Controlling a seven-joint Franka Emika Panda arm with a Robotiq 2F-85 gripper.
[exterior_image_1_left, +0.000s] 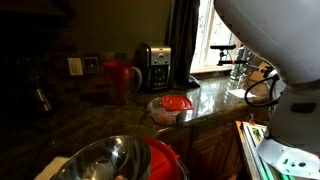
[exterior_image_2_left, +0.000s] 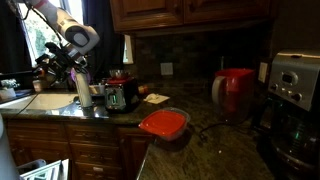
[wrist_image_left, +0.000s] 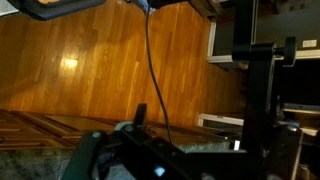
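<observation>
In the second exterior view, a raised arm (exterior_image_2_left: 82, 42) stands at the far left by the window, well away from the red-lidded clear bowl (exterior_image_2_left: 165, 124) on the counter. The first exterior view has the arm's pale link (exterior_image_1_left: 285, 85) along its right side, with the hand outside the frame. Dark gripper hardware (wrist_image_left: 150, 150) fills the lower middle of the wrist view, above a wooden floor. Its fingertips cannot be made out, nor whether it is open or shut. Nothing held can be seen.
A red pitcher (exterior_image_1_left: 120, 82) and a toaster (exterior_image_1_left: 155, 66) stand at the back of the counter. A metal bowl (exterior_image_1_left: 95, 162) and a red vessel (exterior_image_1_left: 164, 160) occupy the near left. Bare dark countertop (exterior_image_2_left: 205, 155) lies beside the lidded bowl. A cable (wrist_image_left: 152, 65) crosses the wrist view.
</observation>
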